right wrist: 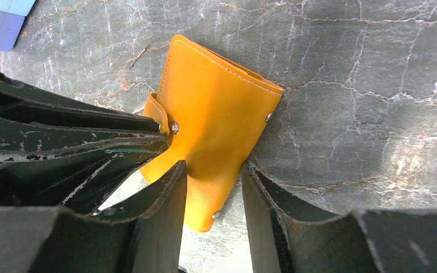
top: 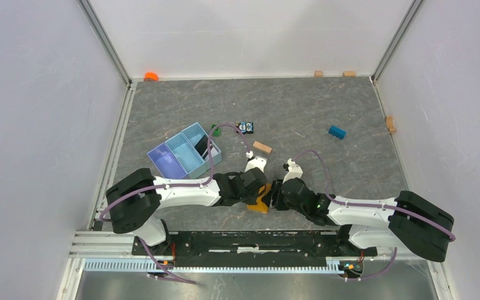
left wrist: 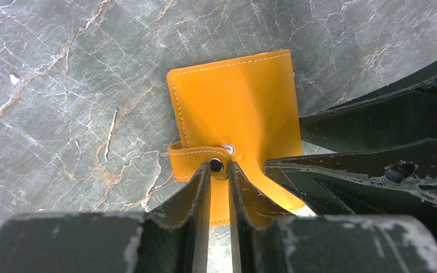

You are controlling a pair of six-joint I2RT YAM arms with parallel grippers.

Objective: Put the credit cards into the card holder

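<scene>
The orange card holder [top: 259, 207] lies on the grey table between both arms. Its strap is off the snap stud and lifted a little, as the right wrist view shows. My left gripper has its tips close together at the strap's end, with a narrow gap; whether they grip it is unclear. On the opposite long edge, my right gripper is part open at the holder [right wrist: 219, 114], gripping it. Black and white flat items [top: 204, 147], perhaps cards, sit in the blue box.
The blue compartment box [top: 176, 147] stands left of the arms. Behind the holder are a wooden block [top: 262, 147], a dark blue patterned piece [top: 245, 127] and a green piece [top: 216, 131]. A blue brick [top: 337, 132] lies at right; the back of the table is mostly clear.
</scene>
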